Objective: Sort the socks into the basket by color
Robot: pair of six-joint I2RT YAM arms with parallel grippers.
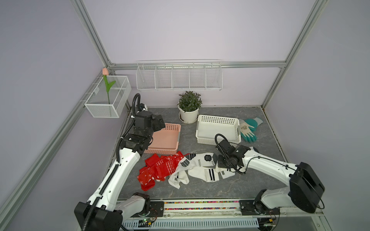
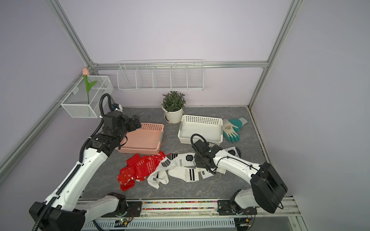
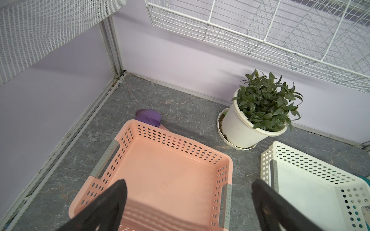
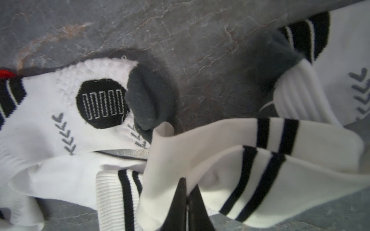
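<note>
In the right wrist view, my right gripper is shut on a fold of a white sock with black stripes (image 4: 308, 188). White socks with grey toes (image 4: 42, 104) lie to its left, and another white sock (image 4: 346, 57) lies upper right. Red socks (image 1: 163, 166) are heaped at the left of the table in the top left view. My left gripper stands open and empty above the pink basket (image 3: 227, 169), its fingers blurred at the frame's bottom. Right of it is the white basket (image 3: 308, 156). Both baskets look empty inside where visible.
A potted plant (image 1: 188, 107) stands at the back between the baskets. Teal gloves (image 1: 247, 130) lie right of the white basket. A purple object (image 3: 148, 117) sits behind the pink one. Wire racks (image 1: 179, 75) hang on the back wall. The front right tabletop is bare.
</note>
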